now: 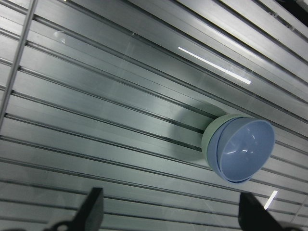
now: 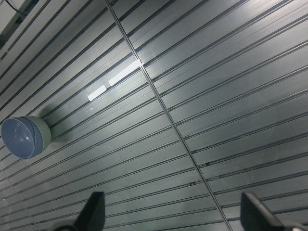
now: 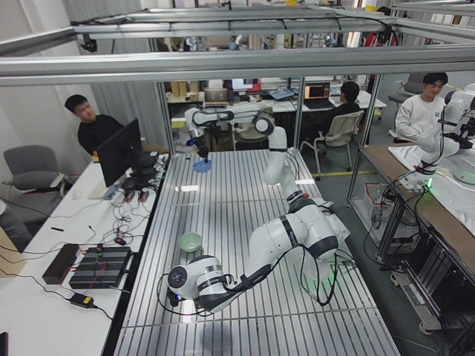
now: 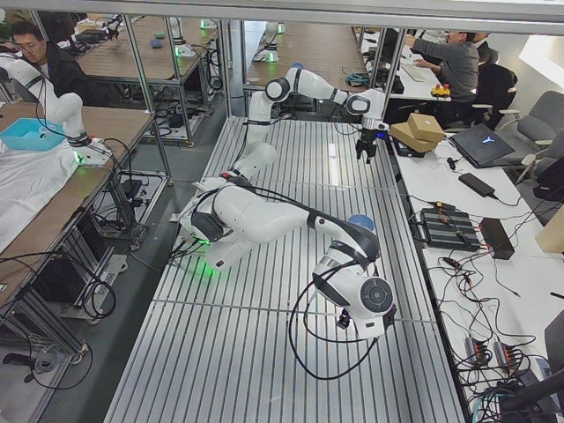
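In the camera left view, a green bowl [image 3: 190, 242] stands on the slatted table [image 3: 223, 326], and a blue bowl [image 3: 202, 166] is at the far end beneath an arm. The camera right view shows a blue bowl [image 4: 361, 225] mid-table, partly behind an arm. Both wrist views show blue bowls [image 1: 245, 151] [image 2: 18, 138] nested in a green one. My left gripper has its fingers wide apart over bare slats, the bowls off to its upper right. My right gripper is likewise open and empty, the bowls at upper left in its view.
A desk [image 3: 44, 304] with monitor, black devices and cables runs beside the table. Metal rails frame the workspace overhead. Another robot bench [image 3: 397, 163] with a seated person stands opposite. Much of the slatted surface is bare.
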